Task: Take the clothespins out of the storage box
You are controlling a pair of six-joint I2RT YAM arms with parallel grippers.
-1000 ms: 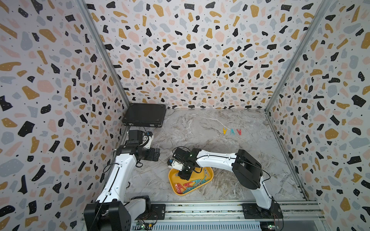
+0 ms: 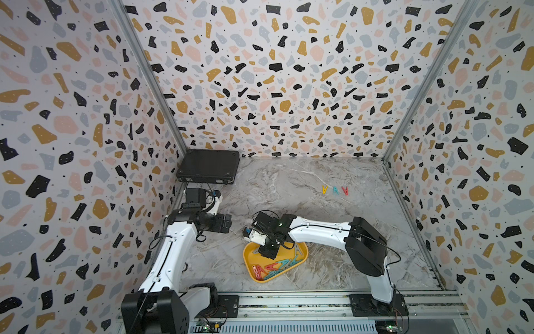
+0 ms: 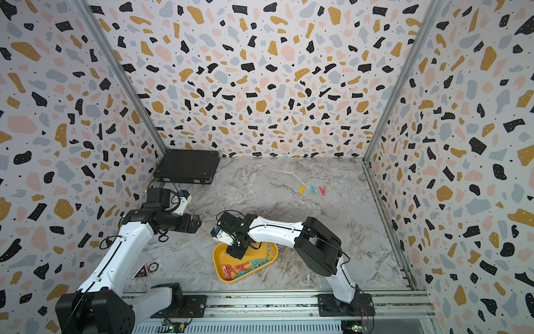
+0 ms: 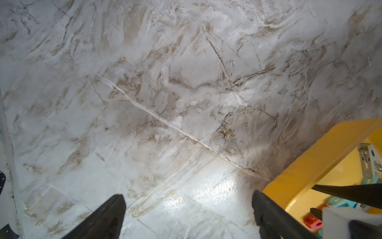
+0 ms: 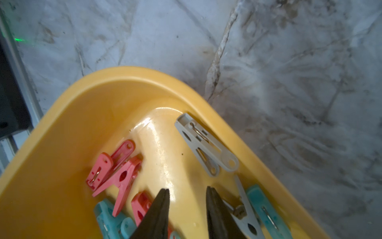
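Note:
Over the yellow storage box (image 2: 304, 256) my right gripper is open, with no clothespin between its fingers. Below it in the right wrist view, a grey clothespin (image 5: 205, 143) lies along the box wall, red clothespins (image 5: 119, 179) lie at the left, and a teal clothespin (image 5: 267, 211) is at the lower right. My left gripper is open and empty above bare table, left of the box. Three clothespins lie out on the table at the back right: a yellow one (image 2: 324, 189), a blue one (image 2: 335, 190) and a red one (image 2: 345, 191).
A black case (image 2: 208, 166) stands at the back left, behind my left arm. Marble table (image 2: 278, 194) is clear between the case and the three clothespins. The front rail (image 2: 294, 303) runs just before the box.
My right arm has shifted slightly to the right over the box, its elbow more so. The left arm, the box and the three clothespins on the table stay where they were.

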